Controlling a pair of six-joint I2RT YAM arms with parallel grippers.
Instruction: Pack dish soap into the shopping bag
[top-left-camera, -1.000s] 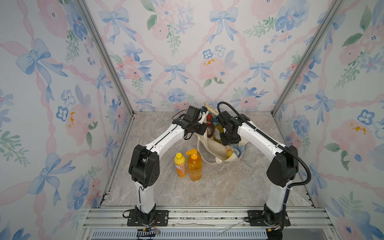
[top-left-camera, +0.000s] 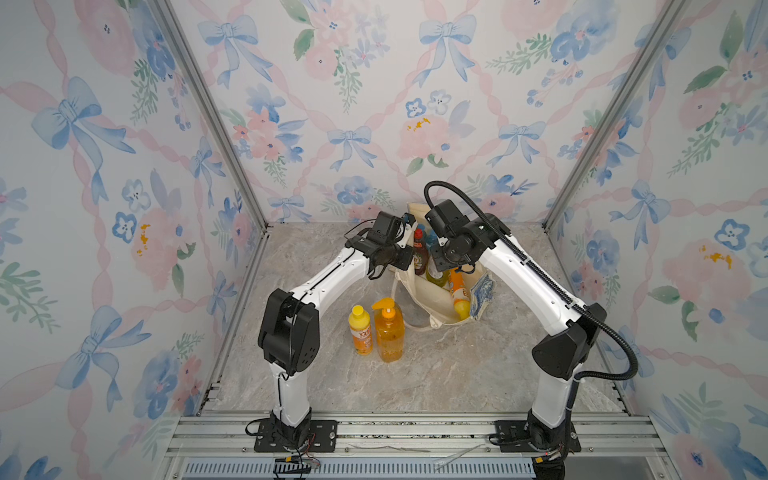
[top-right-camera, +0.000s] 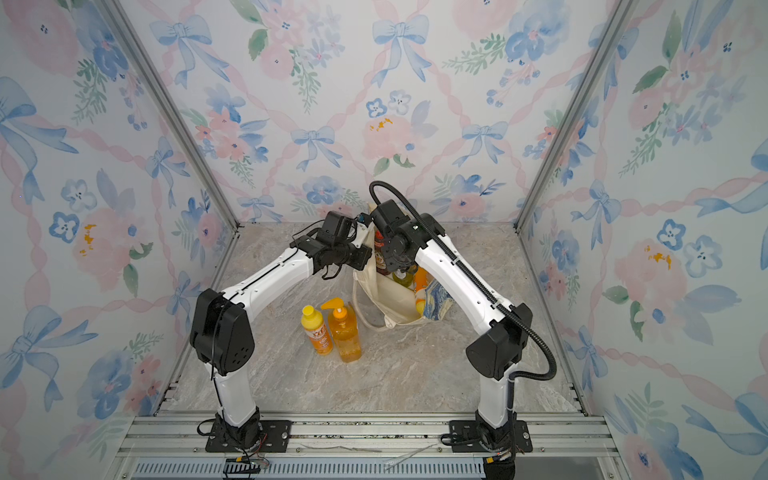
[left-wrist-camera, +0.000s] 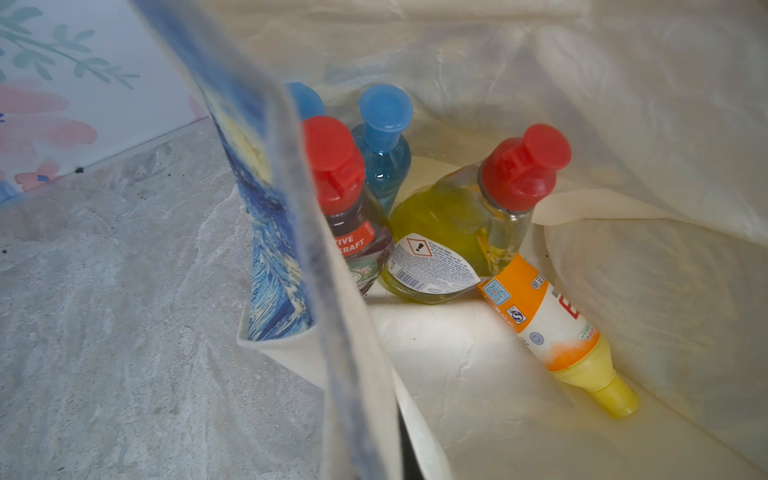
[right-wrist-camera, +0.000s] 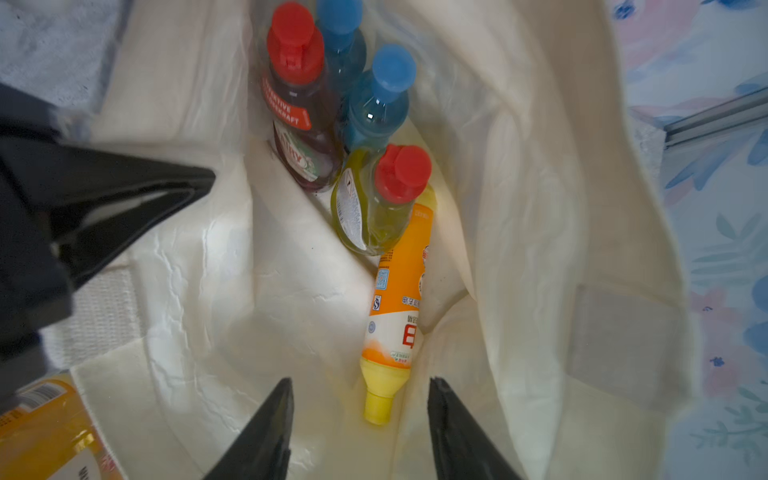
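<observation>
The cream shopping bag (top-left-camera: 428, 302) holds red-capped bottles (right-wrist-camera: 302, 128), blue-capped bottles (right-wrist-camera: 374, 108), a yellow-green bottle (right-wrist-camera: 364, 208) and an orange bottle (right-wrist-camera: 397, 304) lying down. An orange pump bottle (top-left-camera: 389, 336) and a yellow-capped bottle (top-left-camera: 361, 336) stand outside, in front of the bag. My left gripper (top-left-camera: 401, 254) is at the bag's left rim; its fingertips are mostly hidden behind the rim in its own view and it looks shut. My right gripper hangs over the bag's opening, fingers apart, nothing between them, above the orange bottle's yellow end.
The grey tabletop (top-left-camera: 296, 248) is clear on the left and right. The bag's blue printed side (top-left-camera: 482, 296) shows at the right, and the floral wall rises behind it.
My right gripper has risen up and back from low in the bag, exposing more of the lying orange bottle. My left arm has stayed still.
</observation>
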